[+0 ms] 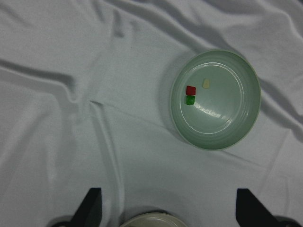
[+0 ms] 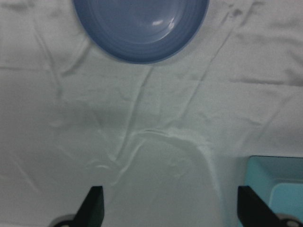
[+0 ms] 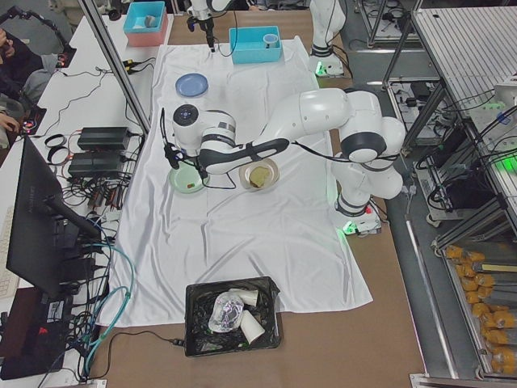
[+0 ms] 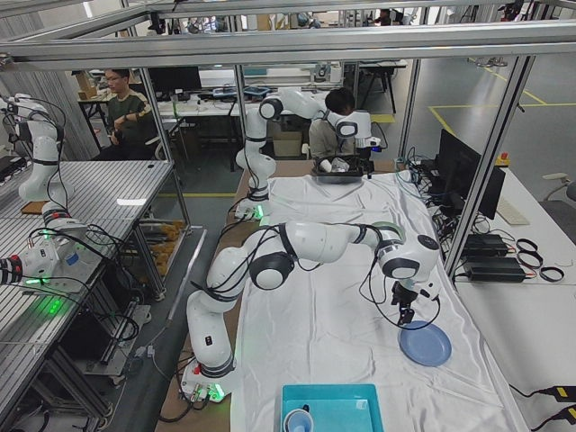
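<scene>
My left gripper hangs open over a green plate [image 1: 222,118] holding a red cube [image 1: 191,90], a green cube [image 1: 190,100] and a small pale piece [image 1: 206,83]. A cream dish with a yellowish item [image 3: 258,176] is partly visible at the bottom of the left wrist view. My right gripper is open above the white cloth, with a blue plate [image 2: 142,42] ahead of it and a teal bin [image 2: 272,170] at the lower right in the right wrist view.
A black tray [image 3: 194,319] with foil and white cylinders sits at one end of the table. The teal bin at the other end holds a cup [image 4: 298,418]. A monitor and cables line one long side; much of the cloth is clear.
</scene>
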